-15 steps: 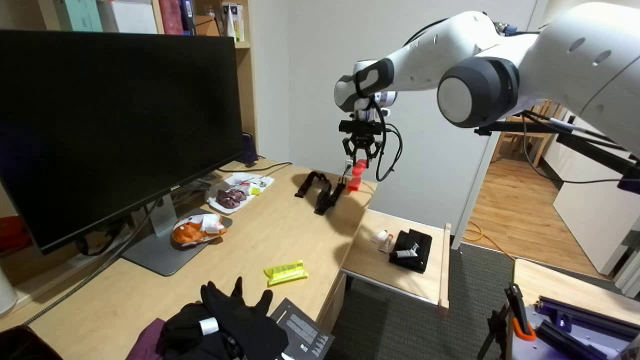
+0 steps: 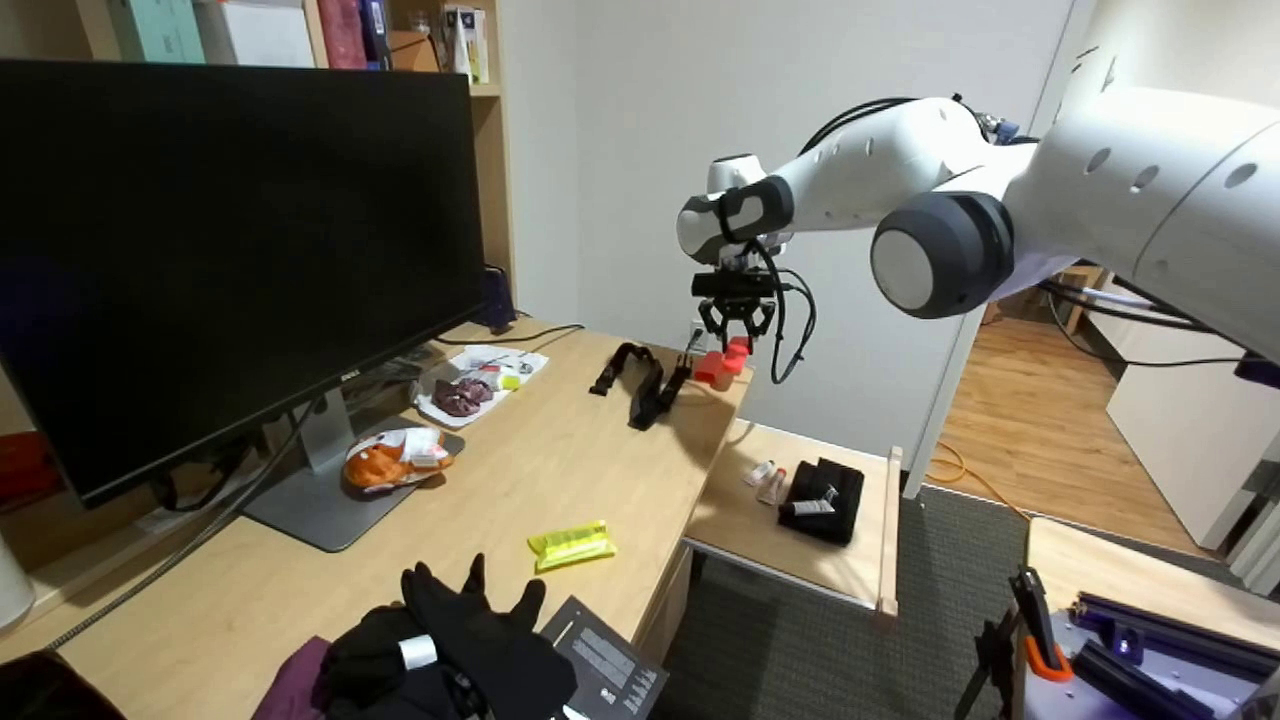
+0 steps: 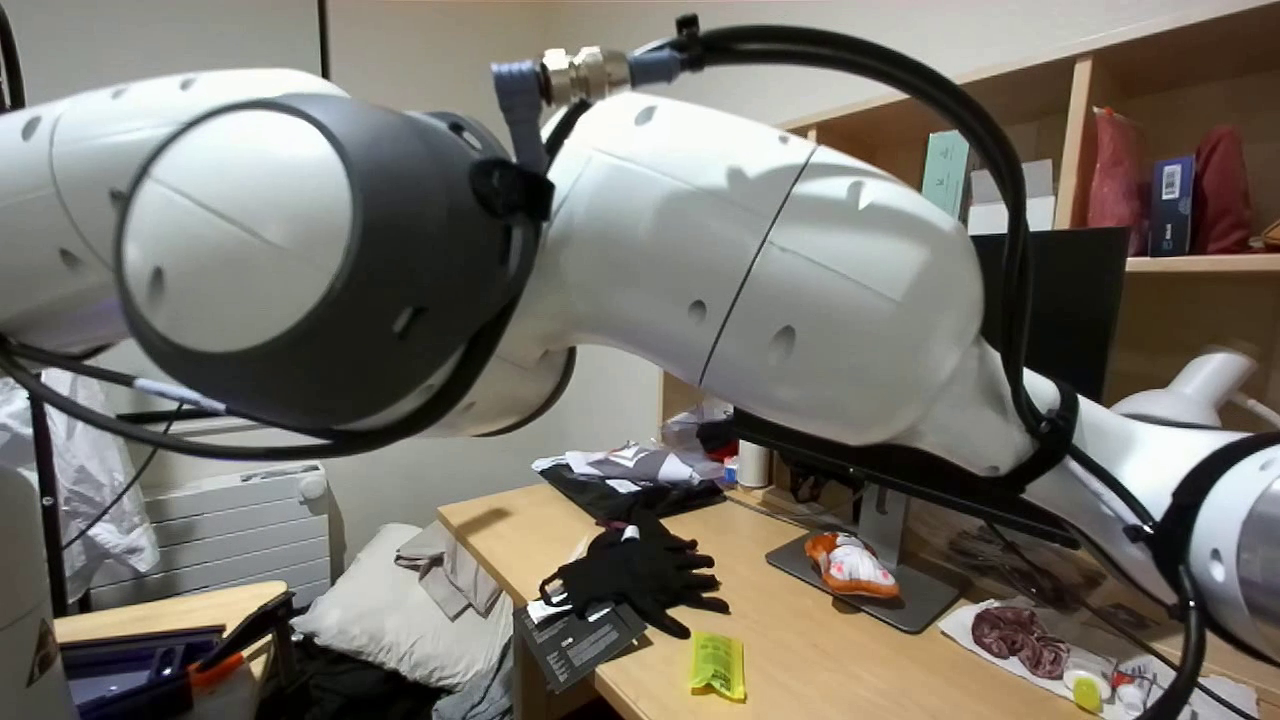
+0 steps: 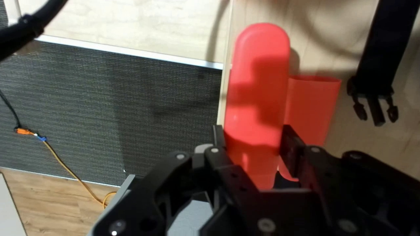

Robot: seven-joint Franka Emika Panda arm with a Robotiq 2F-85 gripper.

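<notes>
Between the fingers of my gripper is a long red case with a rounded end (image 4: pixel 258 70), and the fingers are shut on it. A second red piece, an open-ended sleeve (image 4: pixel 315 106), lies just to its right on the desk in the wrist view, partly covered by the held one. In exterior view 1 my gripper (image 2: pixel 737 342) is low over the far right corner of the desk, with the red sleeve (image 2: pixel 710 367) just below it. Whether the held case touches the desk cannot be told. Exterior view 2 shows only the arm, not the gripper.
A black strap with a buckle (image 2: pixel 648 390) lies left of the red pieces. The desk (image 2: pixel 528 462) ends close by on the right, above a lower shelf (image 2: pixel 716 504) with a black pouch (image 2: pixel 828 498). A yellow packet (image 2: pixel 571 546) and black gloves (image 2: pixel 474 642) lie nearer.
My gripper has come down and slightly right with the red case in it, now beside the sleeve near the desk edge rather than above it.
</notes>
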